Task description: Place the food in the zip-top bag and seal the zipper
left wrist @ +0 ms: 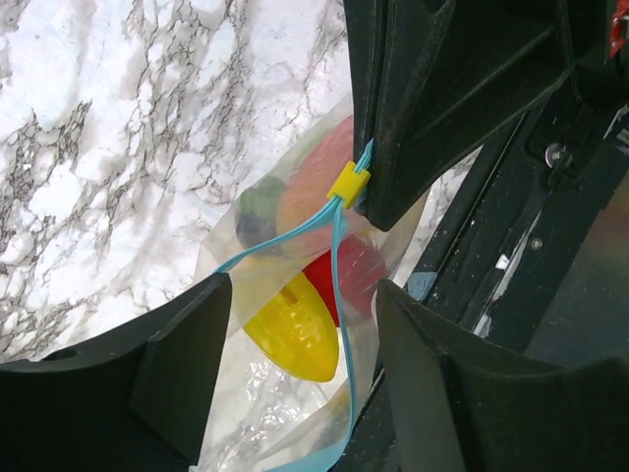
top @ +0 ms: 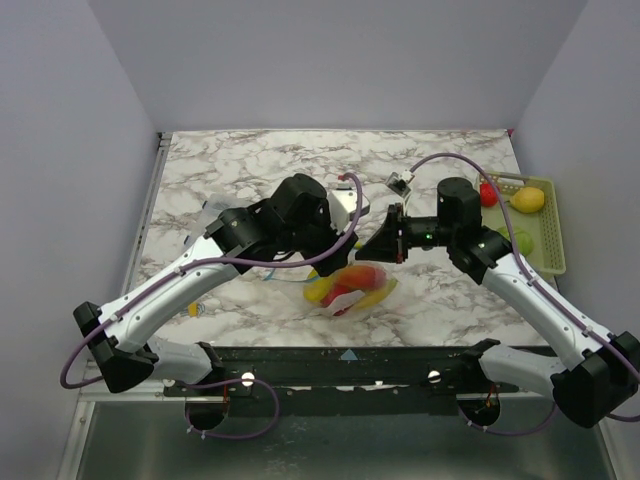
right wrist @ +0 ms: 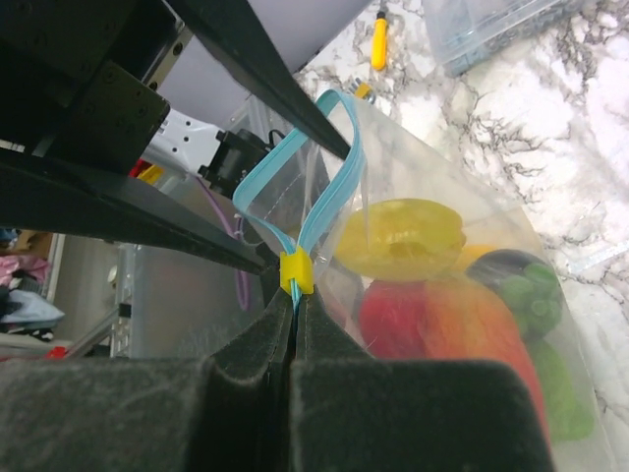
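The clear zip top bag (top: 352,291) lies at the table's front, holding a yellow food (right wrist: 401,240), a red-orange one (right wrist: 442,324) and green ones (right wrist: 531,300). In the left wrist view, its blue zipper (left wrist: 336,254) forms an open loop, with a yellow slider (left wrist: 348,184) at one end. My right gripper is shut on the zipper end just behind that slider. My left gripper stands part open, its fingers (left wrist: 201,320) apart on either side of the blue strips. In the right wrist view, one left fingertip (right wrist: 254,261) is close to the slider.
A green basket (top: 553,232) at the right holds a red item, a yellow one and a green one. A clear container (right wrist: 482,29) sits at the left behind my left arm, near a small yellow-handled object (right wrist: 379,41). The back of the table (top: 340,150) is clear.
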